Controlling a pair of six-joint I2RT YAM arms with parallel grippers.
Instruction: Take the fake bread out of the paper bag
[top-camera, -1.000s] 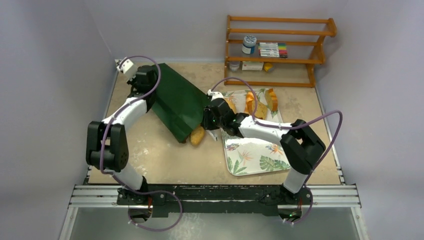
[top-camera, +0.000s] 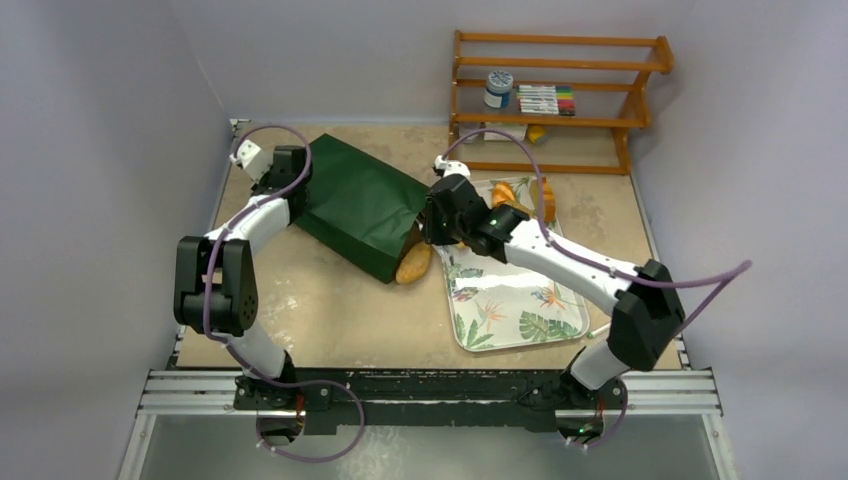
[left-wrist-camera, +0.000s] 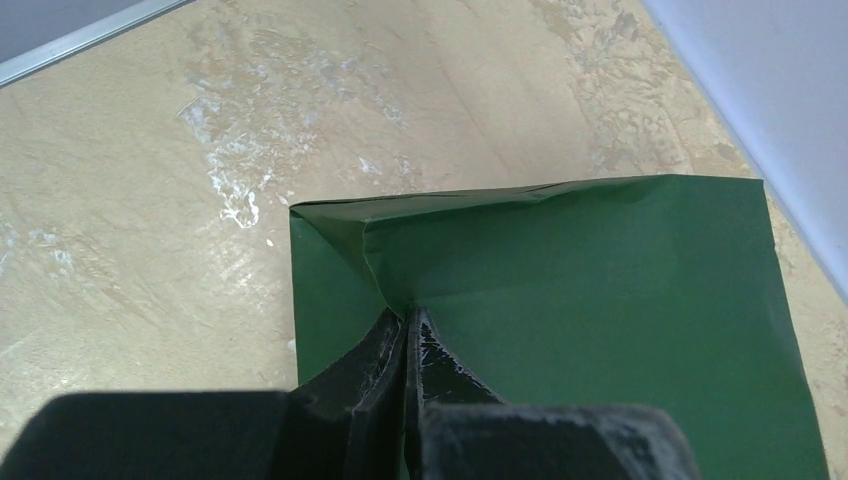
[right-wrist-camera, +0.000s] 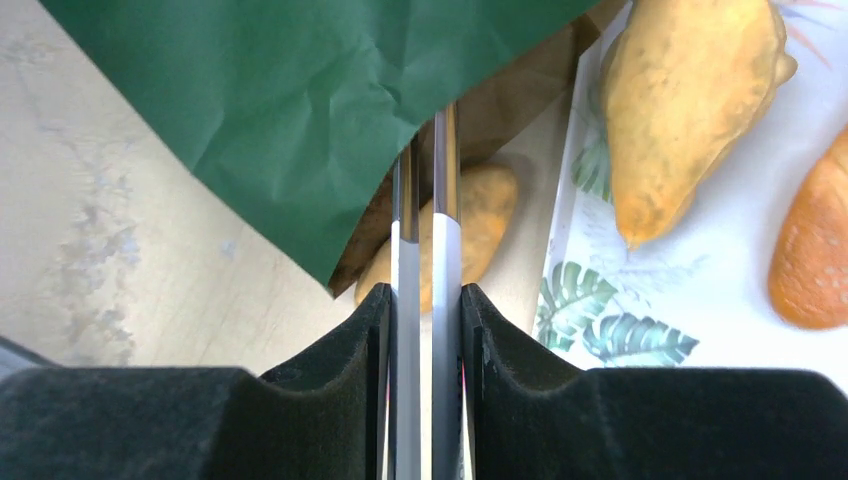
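The green paper bag (top-camera: 355, 205) lies on its side, slanting down to the right. My left gripper is shut at the bag's closed-looking far end, on the creased paper by its fold; whether paper is pinched is unclear. A yellow bread (top-camera: 413, 262) pokes out at the mouth, seen under the flap in the right wrist view (right-wrist-camera: 480, 220). My right gripper holds metal tongs reaching under the bag's mouth flap, their arms slightly apart, tips hidden by the green paper.
A patterned tray (top-camera: 510, 310) on the right holds several bread pieces (right-wrist-camera: 690, 110) near its back. A wooden rack (top-camera: 550, 165) with markers and jars stands at the back. The front left of the table is clear.
The bag's mouth end and the bread have shifted right. My right gripper moved right, its arm swinging outward. My left gripper moved slightly down and left.
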